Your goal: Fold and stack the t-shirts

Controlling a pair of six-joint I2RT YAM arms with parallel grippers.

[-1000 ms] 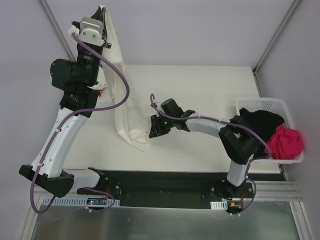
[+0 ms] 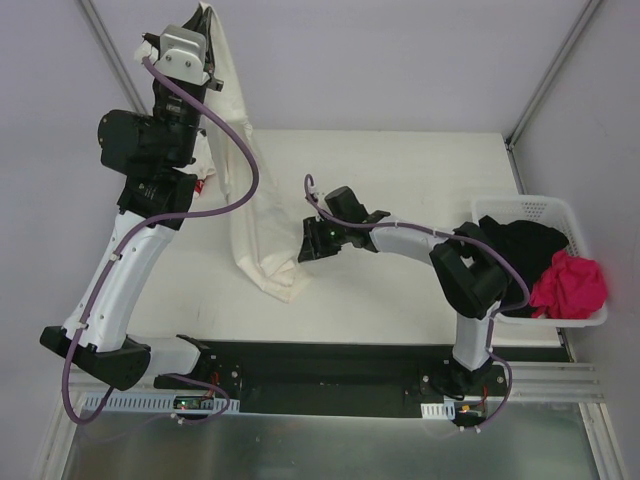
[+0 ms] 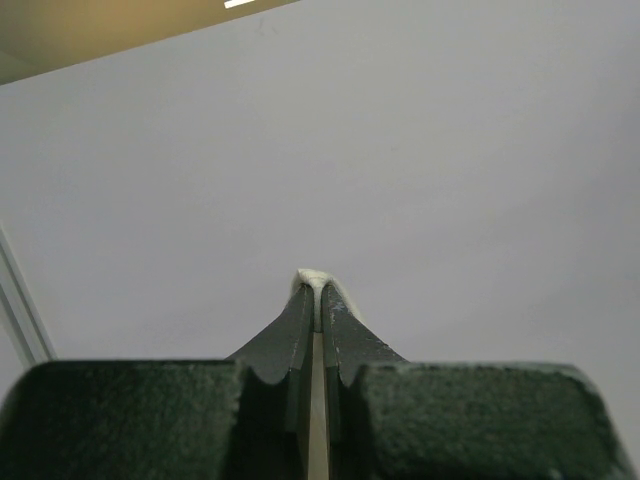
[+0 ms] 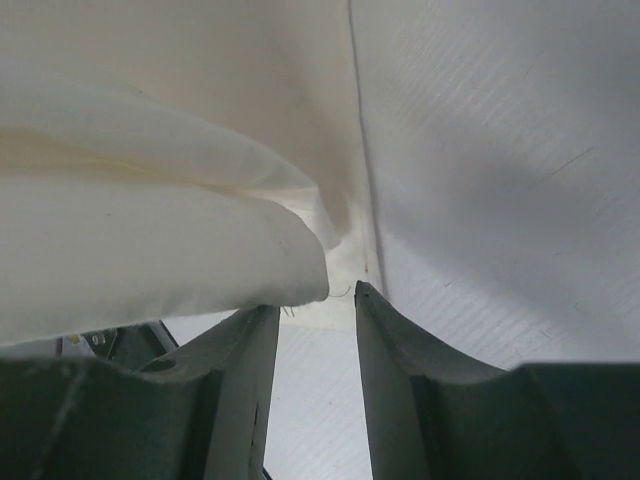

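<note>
A cream t-shirt hangs from high at the upper left, its lower part lying folded on the table. My left gripper is shut on a pinch of this cloth, which pokes out between its fingertips in the left wrist view. Low over the shirt's bottom end, at its right edge, is my right gripper. In the right wrist view its fingers stand apart, with a fold of the shirt bulging over the left one and a flat layer beneath. Nothing is gripped there.
At the right, a white basket holds a black garment and a red one. Behind the left arm lies some white cloth with a red patch. Bare table spreads across the middle and back.
My right gripper has shifted slightly up and right in the top view, and more of the shirt's bottom corner shows. The left gripper has risen a little with the cloth.
</note>
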